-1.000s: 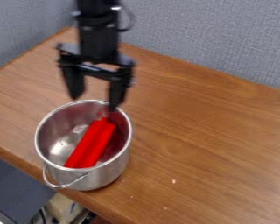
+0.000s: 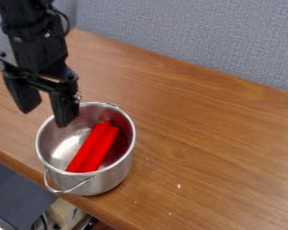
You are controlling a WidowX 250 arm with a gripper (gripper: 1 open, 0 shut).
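Note:
My black gripper (image 2: pixel 44 105) hangs above the table at the upper left, open, with nothing between its two fingers, just over the left rim of a metal pot. The pot (image 2: pixel 118 170) stands near the table's front left edge with its wire handle down at the front. A red elongated object (image 2: pixel 91 150) lies inside it on a slant, toward the right side.
The wooden table (image 2: pixel 212 126) is clear to the right and behind the pot. A grey speckled wall (image 2: pixel 207 36) runs along the back. A dark surface lies beyond the table's front left edge.
The arm and gripper have moved left, from above and behind the pot to over its left side. The pot and red object stay where they were.

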